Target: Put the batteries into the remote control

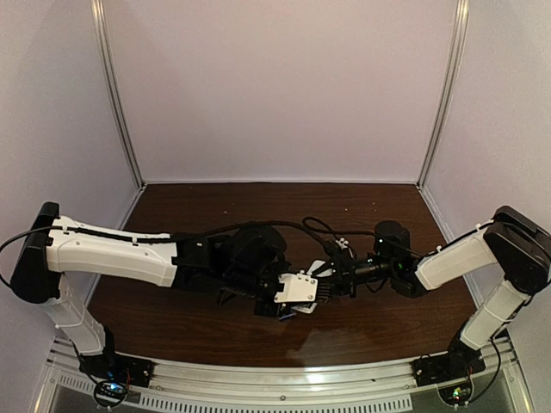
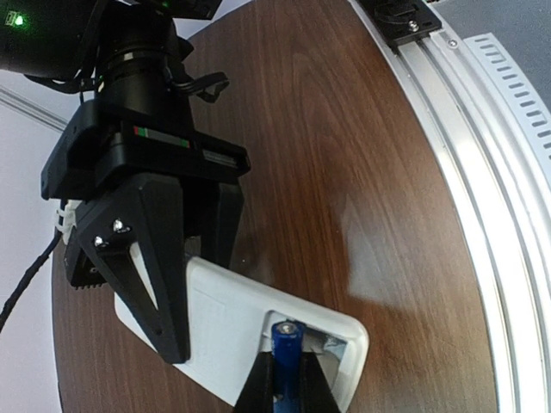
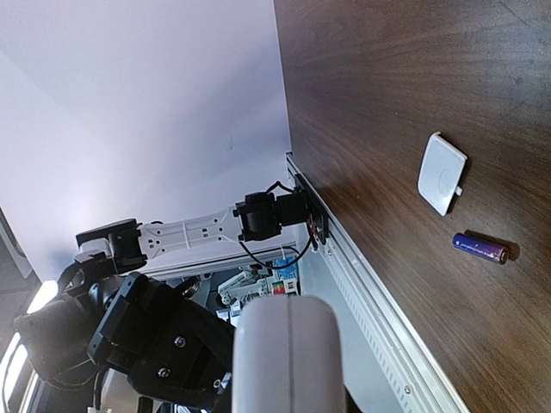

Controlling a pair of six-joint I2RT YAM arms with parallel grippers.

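In the left wrist view the white remote control (image 2: 224,318) is held by my right gripper, which is shut on it; its battery compartment is open at the near end. My left gripper is shut on a blue battery (image 2: 287,348), held over that compartment; whether it touches inside cannot be told. In the top view both grippers meet above the middle front of the table, largely hiding the remote. In the right wrist view the white battery cover (image 3: 441,172) and a second battery (image 3: 479,248) lie apart on the table.
The wooden table (image 1: 379,331) is otherwise clear around the arms. A metal rail (image 1: 284,374) runs along the front edge; pale walls enclose the back and sides.
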